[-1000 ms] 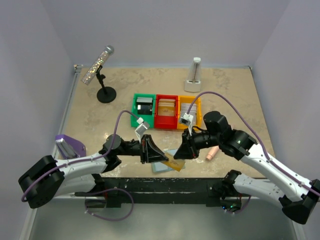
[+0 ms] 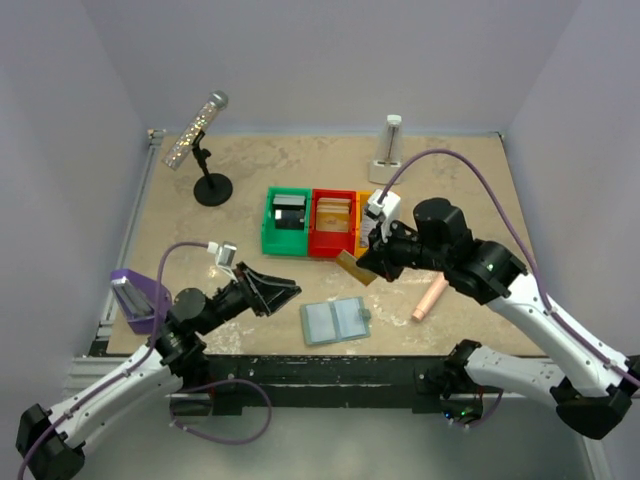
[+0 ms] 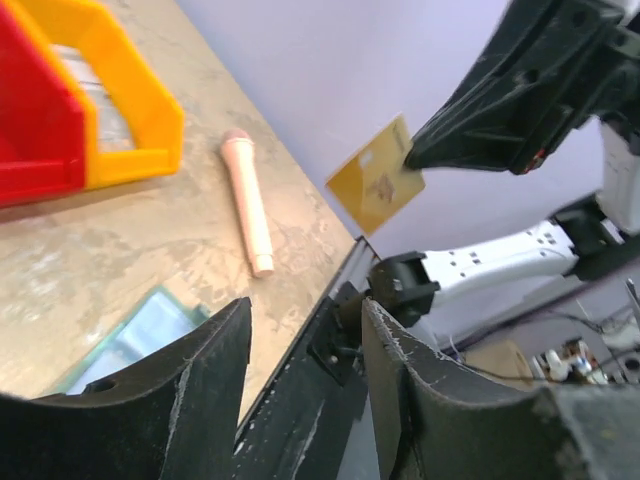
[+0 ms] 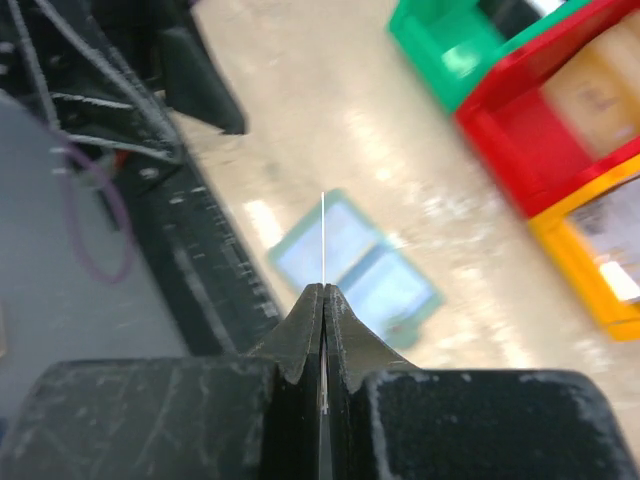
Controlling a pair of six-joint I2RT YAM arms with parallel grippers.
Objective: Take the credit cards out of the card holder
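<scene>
A gold card (image 2: 355, 267) hangs from my right gripper (image 2: 372, 264), which is shut on it, just in front of the red and orange boxes. The right wrist view shows the card (image 4: 323, 240) edge-on, as a thin line between the fingers. Lying opened flat near the table's front edge is the card holder (image 2: 335, 321), with pale clear pockets and a green border; no card can be made out in it. To its left, my left gripper (image 2: 280, 292) stands open above the table, nothing between its fingers.
Behind the holder stand joined green (image 2: 287, 240), red (image 2: 331, 243) and orange boxes; the red one holds gold cards. A pinkish roll (image 2: 430, 298) lies at the right. A purple holder (image 2: 145, 300) stands at the left edge.
The left gripper, earlier shut on the card along with the right one, has opened and drawn back leftward. The right gripper has carried the card up and back toward the boxes.
</scene>
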